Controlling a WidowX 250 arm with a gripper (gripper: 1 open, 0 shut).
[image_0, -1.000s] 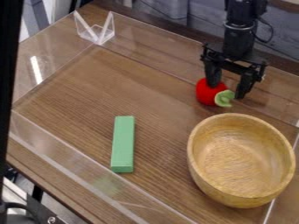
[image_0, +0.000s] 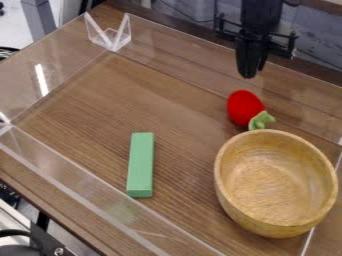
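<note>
A red vegetable (image_0: 245, 108) with a green top, perhaps a pepper, lies on the wooden table (image_0: 94, 140), just above the yellow bowl (image_0: 274, 183). The black gripper (image_0: 251, 62) is raised at the top right, above and apart from the red vegetable. Its fingers are small in this view, and how far apart they stand is unclear; nothing shows held.
A green block (image_0: 142, 163) lies at the lower left. A clear plastic piece (image_0: 110, 30) stands at the top left. Apart from the green block and the clear plastic piece, the middle and left of the table are free.
The gripper has risen up and back, away from the red vegetable, which it was over and touching earlier. The vegetable now lies uncovered on the table.
</note>
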